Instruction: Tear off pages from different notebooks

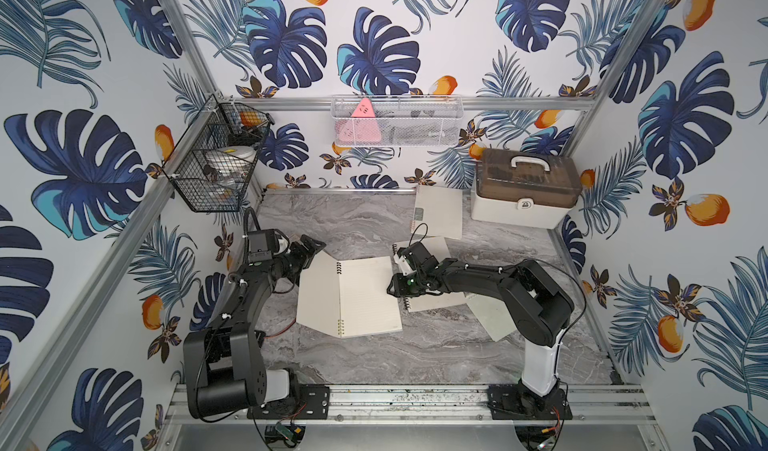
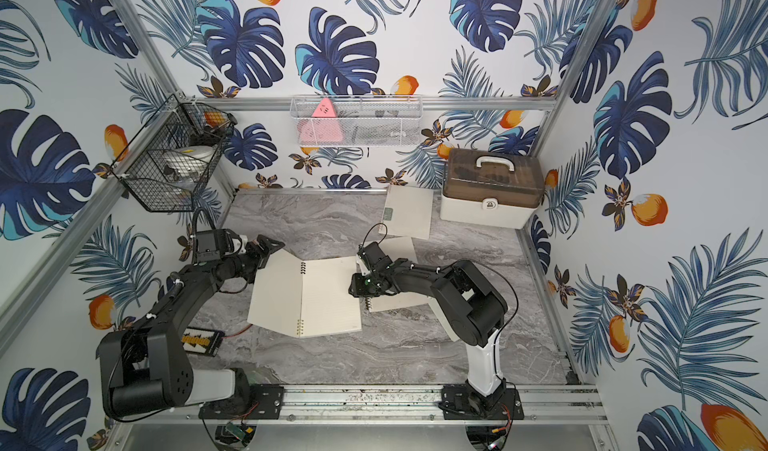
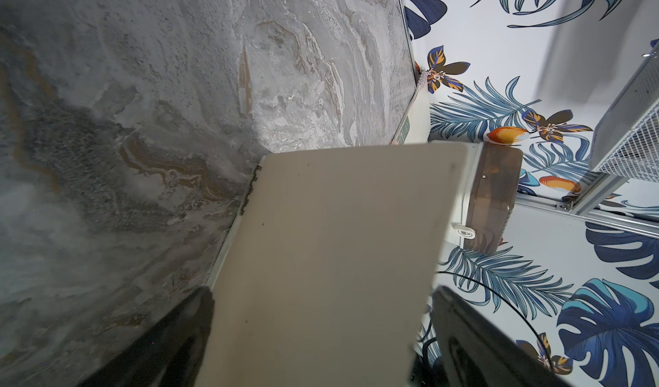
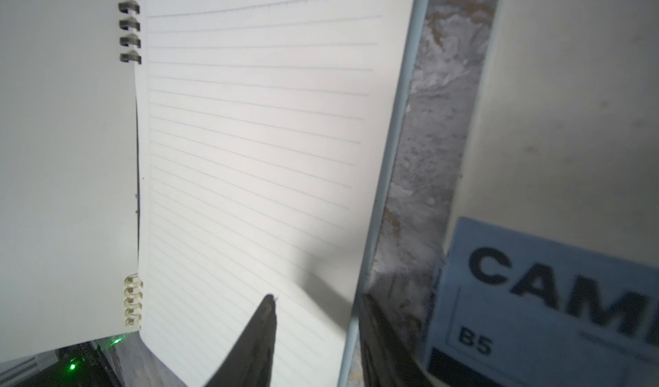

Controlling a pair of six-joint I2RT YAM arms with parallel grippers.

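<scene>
An open spiral notebook lies at front centre, its raised cover standing beside my left gripper, whose fingers are open around that cover in the left wrist view. My right gripper is part open at the right edge of the lined page, one fingertip at that edge, with no page visibly lifted. A second notebook with a blue "CAM… B5" label lies just to the right, partly under my right arm.
Another notebook lies at the back, and a pale sheet or notebook at front right. A lidded box fills the back right; baskets hang on the walls. The back left of the table is clear.
</scene>
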